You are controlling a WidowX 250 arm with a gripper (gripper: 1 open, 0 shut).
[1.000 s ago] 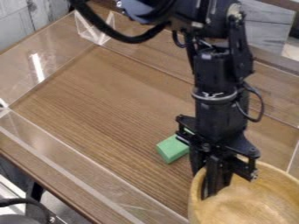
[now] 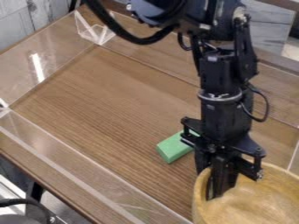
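Observation:
My black gripper point(image 2: 219, 164) hangs down at the right of the view, its fingers shut on the rim of a large tan bowl point(image 2: 257, 206) in the bottom right corner. A small green block point(image 2: 176, 149) lies on the wooden table point(image 2: 93, 114), just left of the gripper and partly behind it.
The left and middle of the table are bare wood. A clear plastic item point(image 2: 93, 26) stands near the top left. Dark cables show at the bottom left corner.
The gripper and the bowl's rim have shifted only very slightly over the last second, with the gripper staying on the rim.

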